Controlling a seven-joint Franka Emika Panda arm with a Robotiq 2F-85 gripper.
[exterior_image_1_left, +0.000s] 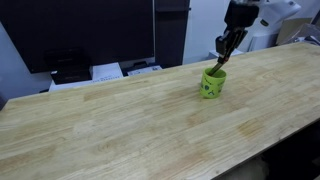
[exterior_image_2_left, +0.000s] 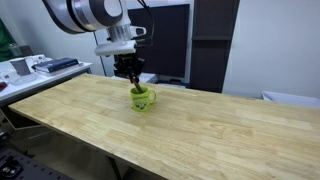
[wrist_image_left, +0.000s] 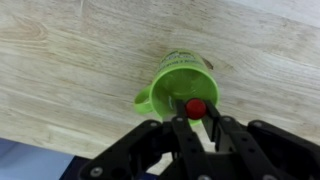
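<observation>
A green mug (exterior_image_1_left: 212, 83) stands upright on the wooden table, its handle on the left in the wrist view. Above it is my gripper, shut on a slim dark stick-like object (exterior_image_1_left: 219, 67) with a red end (wrist_image_left: 196, 107). The object slants down to the mug's mouth in exterior view 1. Exterior view 2 also shows the mug (exterior_image_2_left: 140, 103) beneath the gripper (exterior_image_2_left: 134, 77). How far the lower end of the stick reaches into the mug is hidden.
The wooden table (exterior_image_1_left: 100, 120) is bare over a wide stretch to the left of the mug in exterior view 1. Dark panels (exterior_image_1_left: 80, 30) stand behind its far edge. A side shelf with items (exterior_image_2_left: 50, 68) is at the left in exterior view 2.
</observation>
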